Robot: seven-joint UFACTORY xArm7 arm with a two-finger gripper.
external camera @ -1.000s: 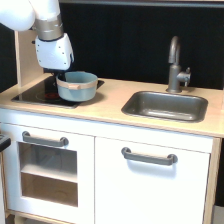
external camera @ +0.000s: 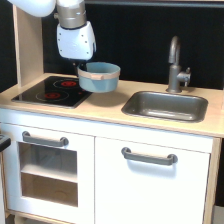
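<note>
A blue-grey pot [external camera: 100,80] appears above the back of the counter, at the right edge of the black stove top [external camera: 50,91]. It looks raised and a little tilted. My gripper [external camera: 79,67], below the white arm end, is shut on the pot's left side. The fingers are small and dark, so the exact spot they grip is hard to make out.
To the right a steel sink [external camera: 165,105] with a dark faucet [external camera: 177,68] is set into the wooden counter [external camera: 113,104]. Bare counter lies between stove and sink. Below are white cabinet doors with grey handles [external camera: 150,157].
The pot has gone up and to the right along with my gripper. More of the stove top now shows where the pot was in front of it.
</note>
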